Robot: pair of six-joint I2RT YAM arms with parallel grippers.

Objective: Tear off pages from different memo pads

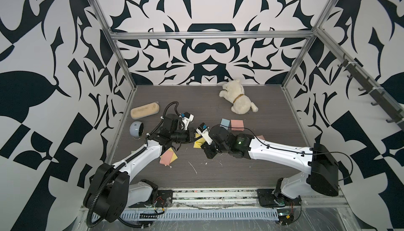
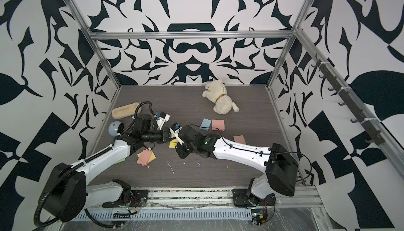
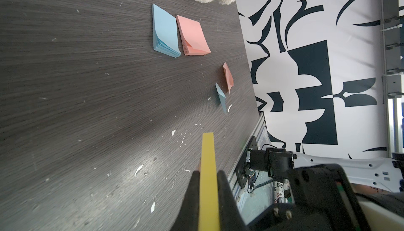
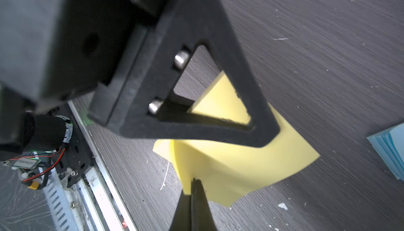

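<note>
My left gripper is shut on a yellow memo pad (image 3: 207,155), seen edge-on in the left wrist view. In the right wrist view its dark frame overlaps the pad, whose lifted yellow sheet (image 4: 244,167) spreads out below. My right gripper is shut at that sheet's lower edge; whether paper is between its fingertips is unclear. A blue pad (image 3: 165,31) and a pink pad (image 3: 193,35) lie side by side on the table. Loose pink (image 3: 228,77) and blue (image 3: 221,98) sheets lie near them, and pink and yellow papers (image 1: 167,157) lie front left.
A white plush dog (image 1: 237,98) lies at the back right. A beige oblong object (image 1: 144,110) and a grey round object (image 1: 136,128) are at the left. The table's back middle is clear; both arms crowd the centre.
</note>
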